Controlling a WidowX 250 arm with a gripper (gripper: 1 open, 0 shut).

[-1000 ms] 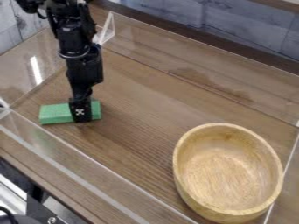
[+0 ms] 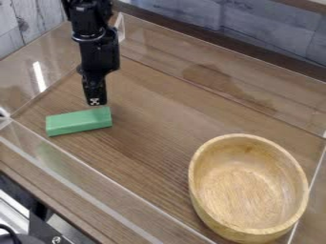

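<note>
A flat green block (image 2: pixel 76 121) lies on the wooden table toward the left. Behind it and raised, my black gripper (image 2: pixel 94 96) points down, clear of the block. Its fingers are small and dark here, so I cannot tell how far apart they stand or whether anything is between them.
A large round pale wooden bowl (image 2: pixel 247 185) sits at the front right. The table (image 2: pixel 192 86) is bare across its middle and back. Its left edge runs near the green block.
My gripper has risen up and back, away from the green block it was over. The block stays about where it was, at the left of the table.
</note>
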